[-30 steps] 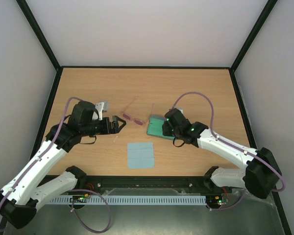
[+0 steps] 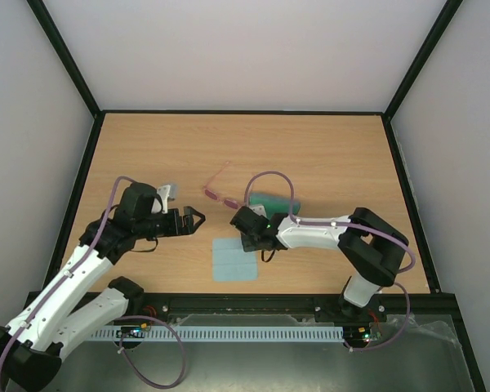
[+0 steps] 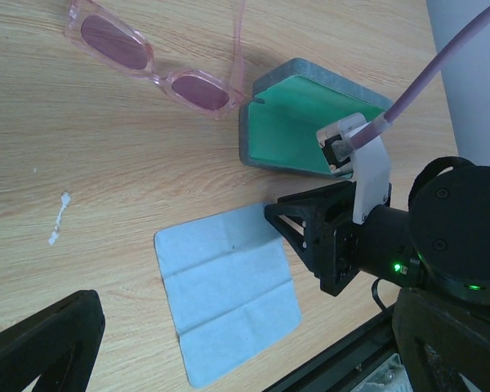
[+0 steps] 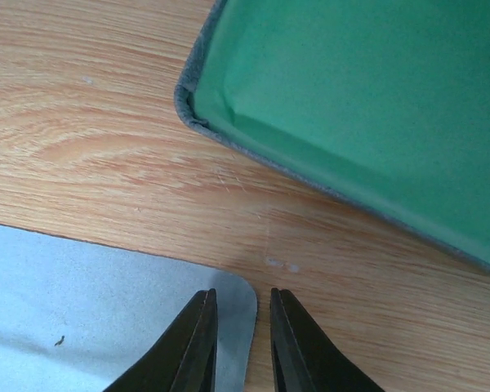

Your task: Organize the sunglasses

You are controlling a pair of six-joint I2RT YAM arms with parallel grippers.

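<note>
Pink-framed sunglasses (image 3: 153, 69) lie on the wood, temples unfolded, at the upper left of the left wrist view. Beside them is a grey case with a green lining (image 3: 310, 122), standing open. A light blue cloth (image 3: 224, 294) lies flat with crease lines, nearer the table's front edge. My left gripper (image 2: 199, 219) is wide open and empty, left of the cloth and case. My right gripper has its fingers parted by a narrow gap, over the cloth's corner near the case. Whether the fingertips touch the cloth cannot be told.
The purple cable (image 2: 351, 223) of my right arm loops over the case. A small pale mark (image 3: 60, 217) is on the wood. The back of the table (image 2: 245, 139) is clear, and a dark frame rail (image 2: 245, 299) runs along the front edge.
My right gripper has moved left and toward the front, from over the case to the cloth's upper right corner. My left arm has shifted slightly. Sunglasses, cloth and case have stayed put.
</note>
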